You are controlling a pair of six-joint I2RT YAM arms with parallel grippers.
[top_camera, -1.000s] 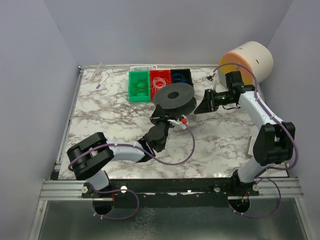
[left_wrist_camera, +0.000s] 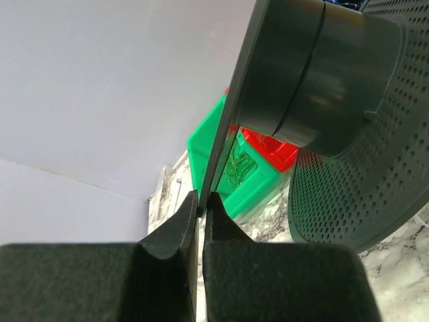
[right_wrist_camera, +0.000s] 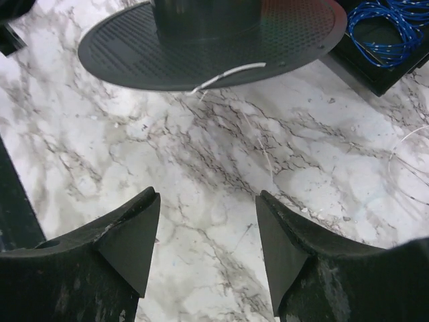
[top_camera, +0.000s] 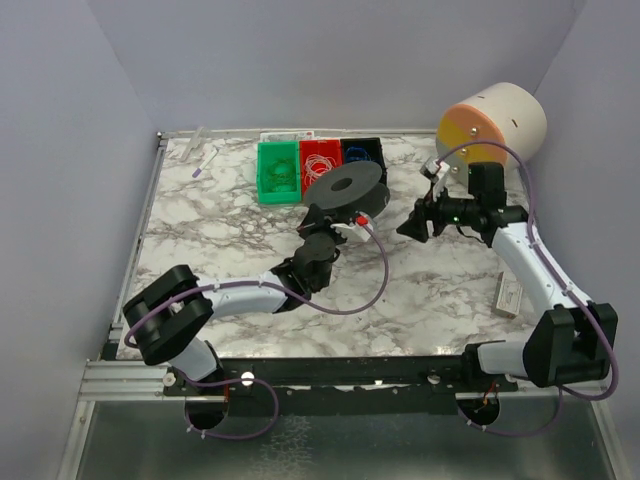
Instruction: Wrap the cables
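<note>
A black perforated spool (top_camera: pixel 348 185) is raised in the middle of the top view. My left gripper is shut at the thin rim of the spool, which fills the upper right of the left wrist view. My right gripper stands part open to the right of the spool, nothing between its fingers, with bare marble below it. A short white cable (right_wrist_camera: pixel 234 70) lies across the spool's lower disc in the right wrist view.
Behind the spool are a green bin (top_camera: pixel 266 170), a red bin (top_camera: pixel 306 150) with white cables and a black bin (right_wrist_camera: pixel 375 77) with blue cable. A large white cylinder (top_camera: pixel 510 115) stands back right. The front marble is clear.
My right arm has moved toward the front of the table. The spool in my left gripper has shifted slightly up and left in the top view and tilted.
</note>
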